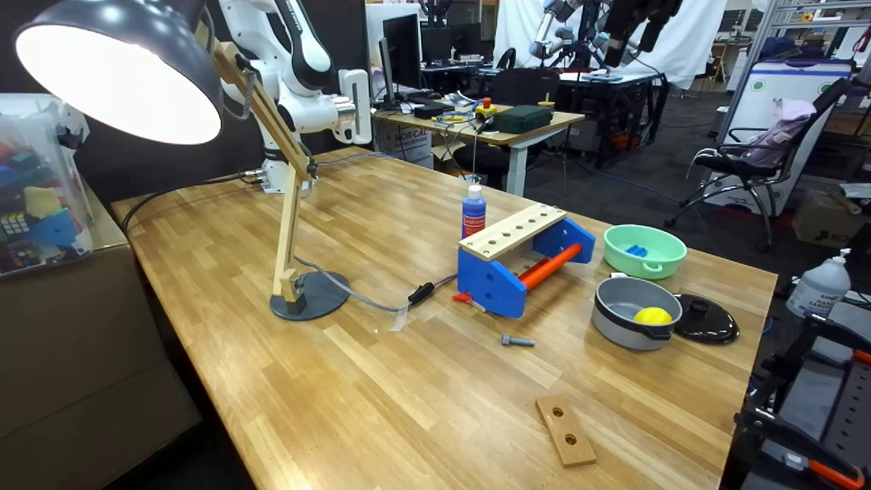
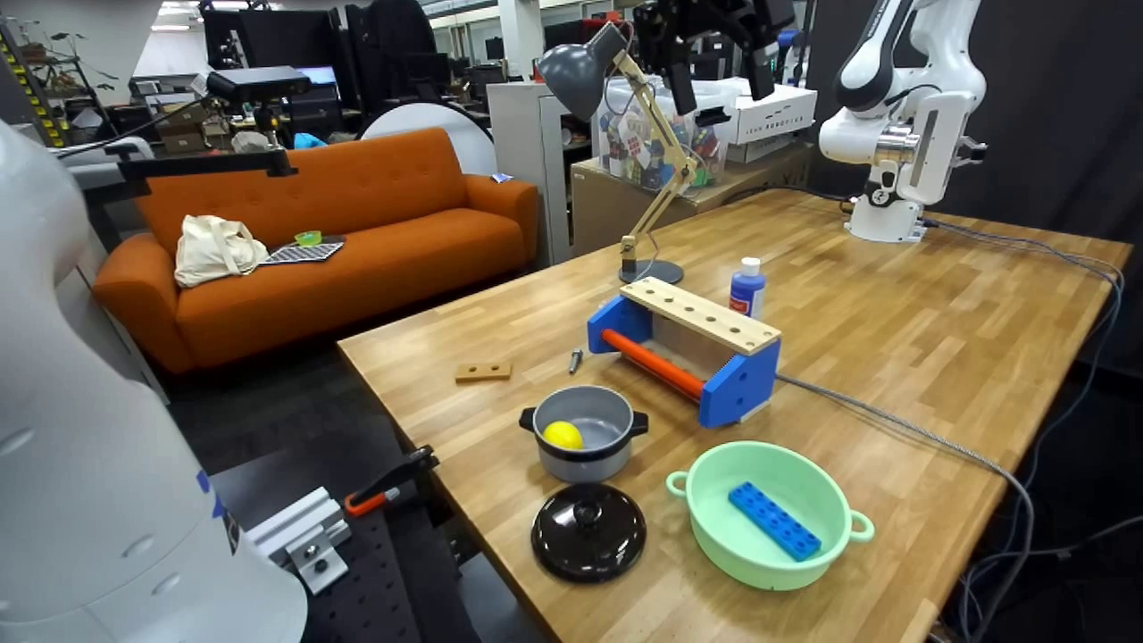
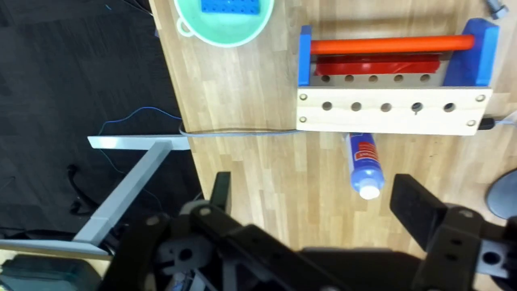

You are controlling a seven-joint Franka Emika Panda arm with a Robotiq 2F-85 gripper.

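High above the table my gripper stands open, with nothing held between its fingers; its black fingertips also show at the top of both exterior views. Below it in the wrist view is a blue bottle [image 3: 366,165] with a white cap, upright behind a toolbox [image 1: 522,253] with blue ends, a pale perforated plank and an orange bar. A mint-green bowl [image 2: 771,471] holds a blue perforated strip [image 2: 773,520]. The grey pot [image 2: 600,463] contains a yellow ball [image 2: 563,435], and a black lid [image 2: 588,532] lies beside it.
A bolt [image 1: 518,339] and a wooden piece with two holes [image 1: 565,430] lie on the table. A desk lamp's base [image 1: 310,295] stands left of the toolbox, with a cable running to it. Much of the tabletop [image 1: 392,204] behind the bottle is bare.
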